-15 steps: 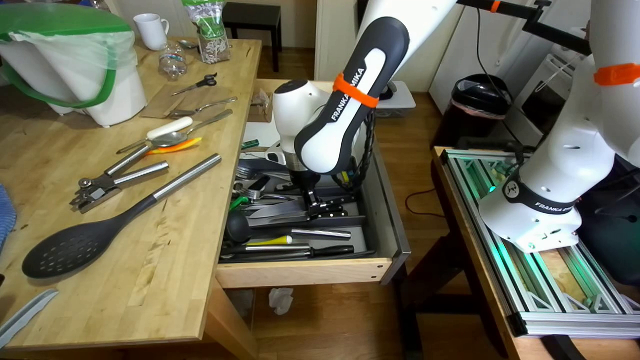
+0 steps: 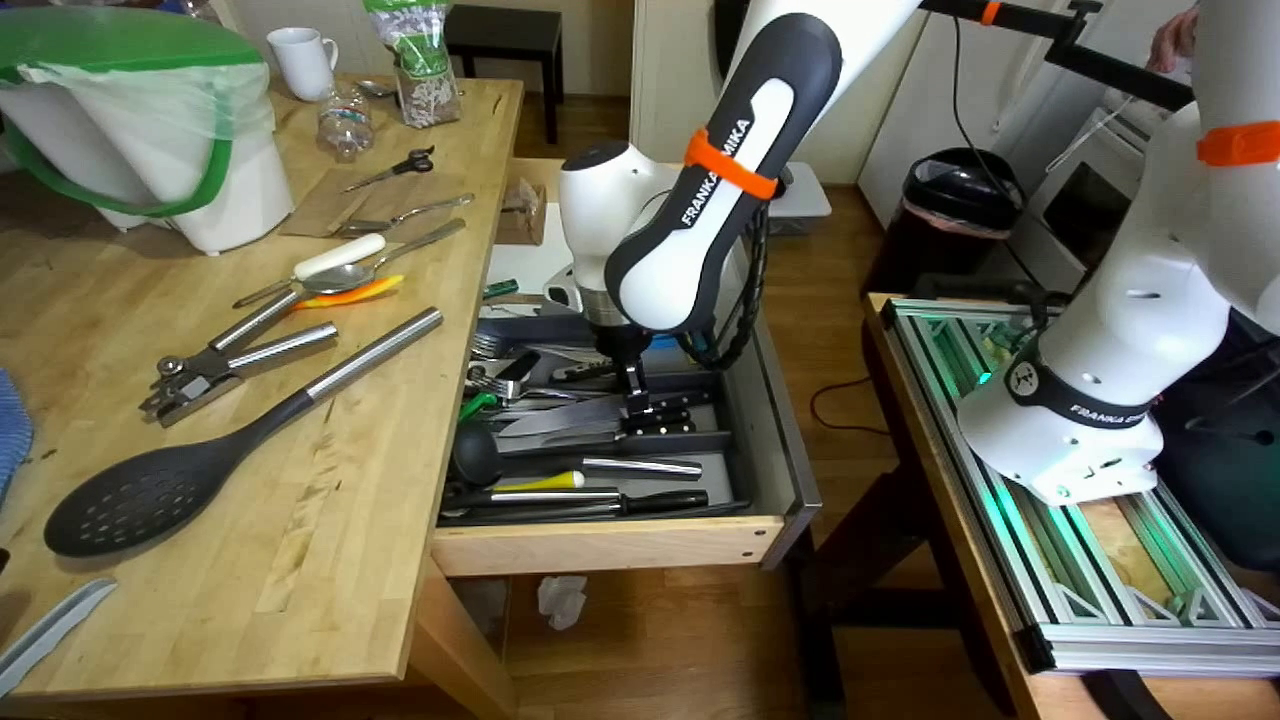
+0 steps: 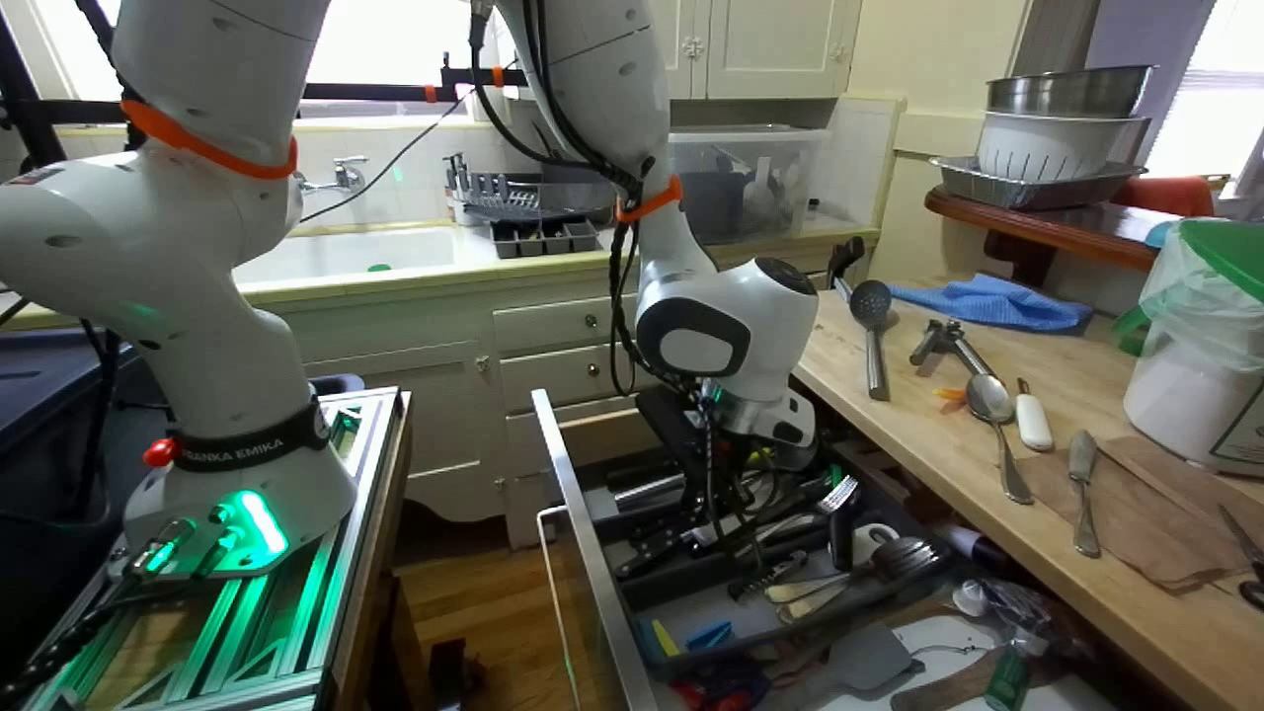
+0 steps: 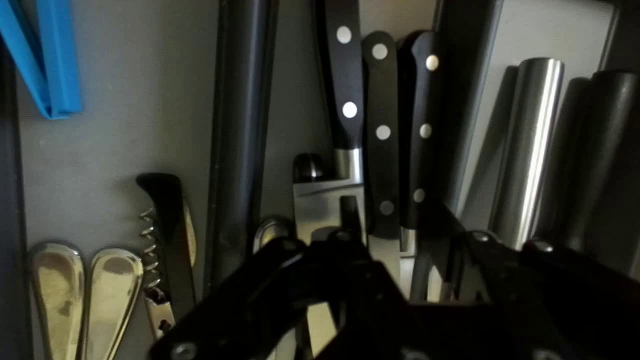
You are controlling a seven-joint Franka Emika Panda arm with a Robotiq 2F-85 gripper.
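Note:
My gripper (image 2: 637, 406) reaches down into the open drawer, over the compartment of knives. In the wrist view its dark fingers stand apart, one over the steel of the left knife (image 4: 346, 90) and the other near the right knife (image 4: 423, 120). Between them lies a middle knife (image 4: 382, 132). All three have black riveted handles and lie side by side. Contact between the fingers and any knife cannot be made out. Cables and the hand hide the fingertips in exterior view 2.
Dividers (image 4: 243, 120) flank the knives. Neighbouring compartments hold a blue clip (image 4: 60, 66), a corkscrew (image 4: 171, 234) and a steel handle (image 4: 531, 150). On the wooden counter (image 2: 396, 504) beside the drawer lie a slotted spoon (image 2: 156, 492) and other utensils.
In exterior view 1, the arm and hand have shifted slightly to the right. The knives and the things on the counter show no clear movement.

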